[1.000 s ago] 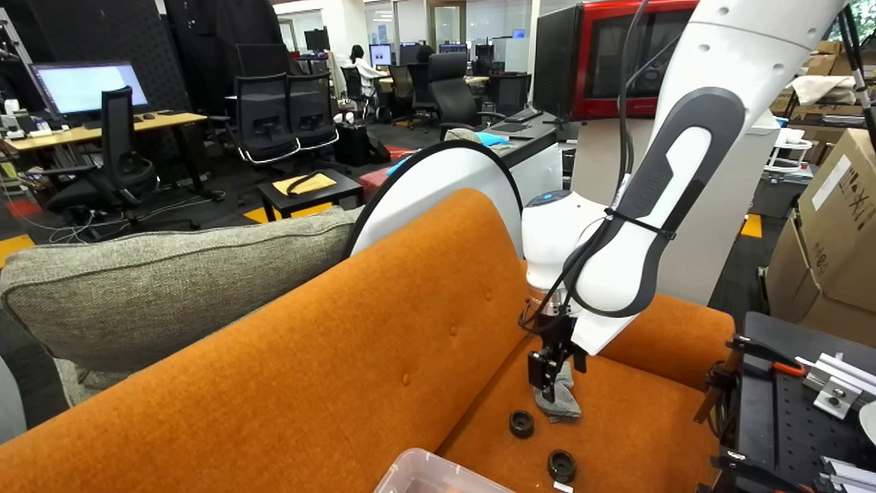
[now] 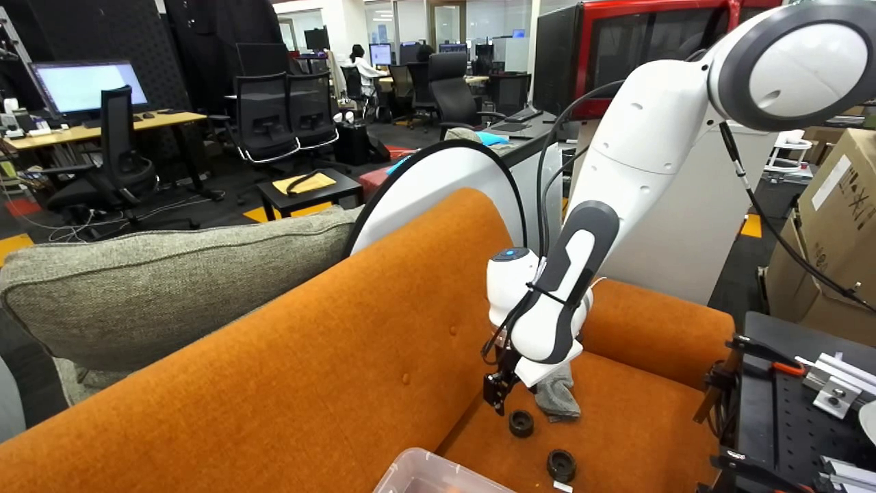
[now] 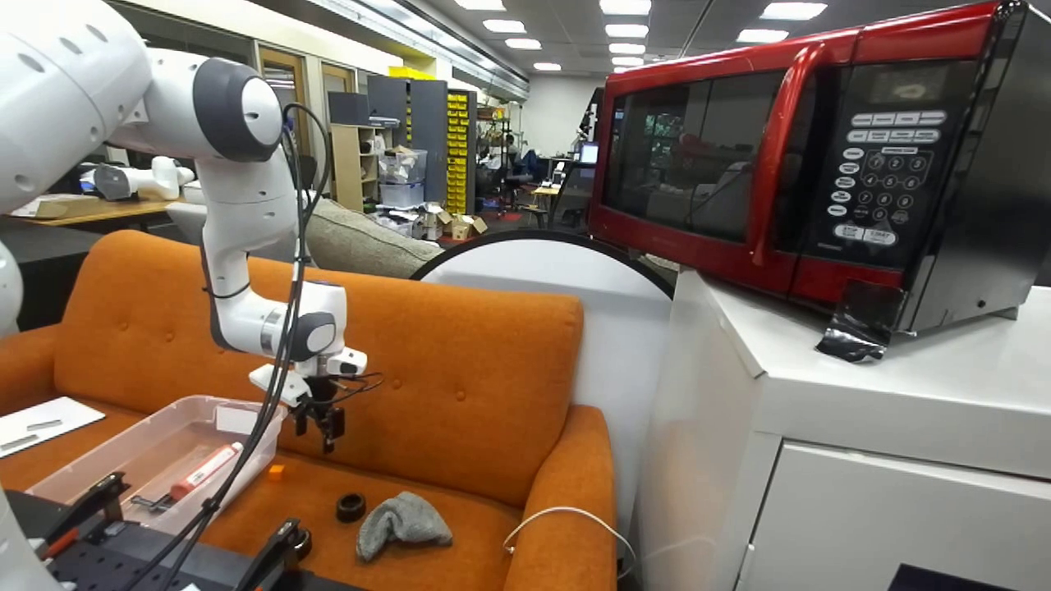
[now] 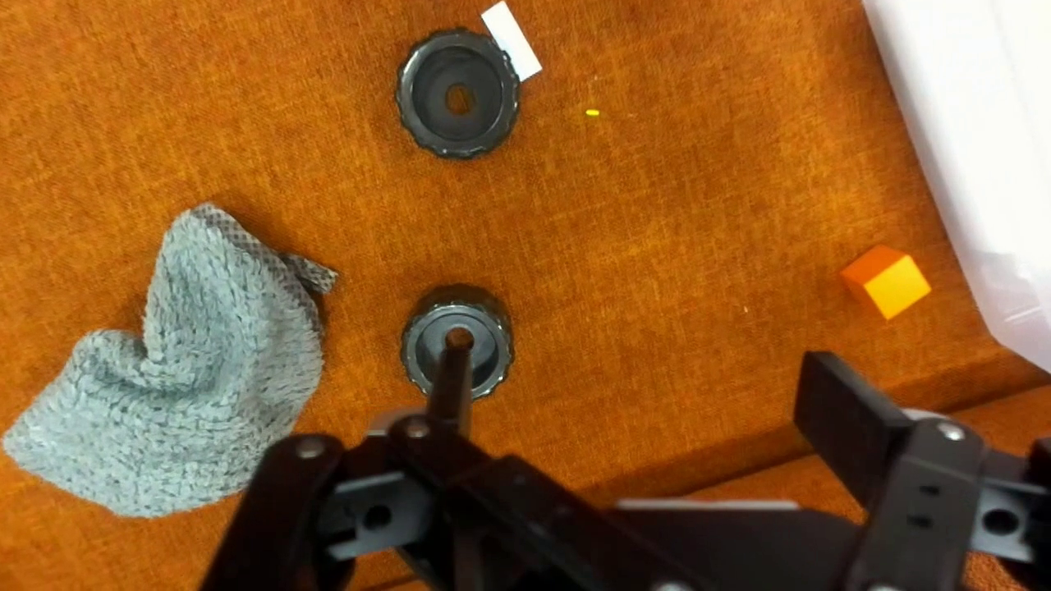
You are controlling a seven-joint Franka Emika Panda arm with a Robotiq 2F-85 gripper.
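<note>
My gripper is open above the orange sofa seat, its fingers wide apart with nothing between them. In the wrist view, the left finger [image 4: 451,394] overlaps the near edge of a black ring-shaped wheel [image 4: 424,346]. A second black wheel [image 4: 458,138] lies farther up in that view, touching a small white strip [image 4: 512,41]. To the left a crumpled grey cloth [image 4: 227,364] rests on the seat. Toward the right sits a small orange cube [image 4: 887,281]. Seen from exterior view 2, the gripper [image 3: 320,443] hangs near the backrest, clear of the seat.
A clear plastic bin [image 3: 94,458] holding a red-and-white tube [image 3: 207,471] stands on the seat beside the cube. The sofa backrest [image 3: 424,394] rises close behind the gripper. A black table with clamps [image 2: 759,394] borders the seat's front. A white cable [image 3: 566,510] lies over the armrest.
In exterior view 1 the arm has swung left, and the gripper has moved away from the grey cloth toward the backrest, slightly lower in the picture. The wheels and cloth have not moved.
</note>
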